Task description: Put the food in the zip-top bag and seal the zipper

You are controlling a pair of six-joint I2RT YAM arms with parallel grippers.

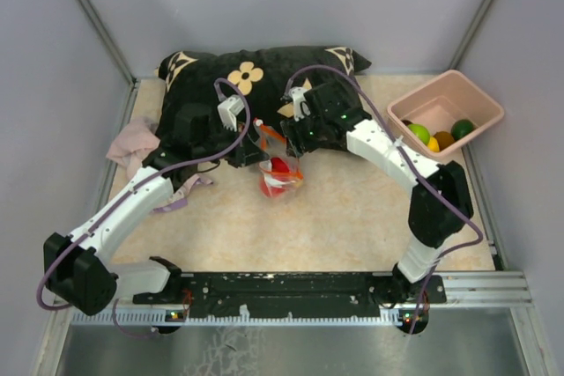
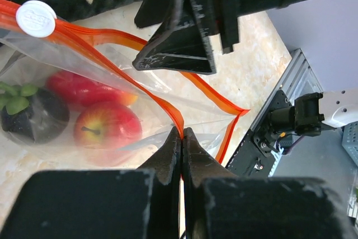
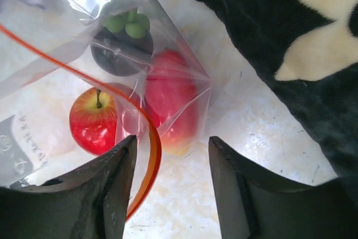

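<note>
The clear zip bag (image 1: 280,184) stands mid-table with orange zipper rims and a white slider (image 2: 36,19). Inside are an apple (image 2: 107,127), a red elongated fruit (image 3: 170,102) and a dark eggplant-like item with green stem (image 2: 34,117). My left gripper is shut on the bag's orange-rimmed edge. My right gripper is part open at the other rim; in the right wrist view the orange rim runs beside its left finger, with open space between the fingertips.
A black cushion (image 1: 211,77) lies behind the bag, pink cloth (image 1: 132,143) at left. A pink bin (image 1: 416,94) with several fruits stands at right. The front table is clear.
</note>
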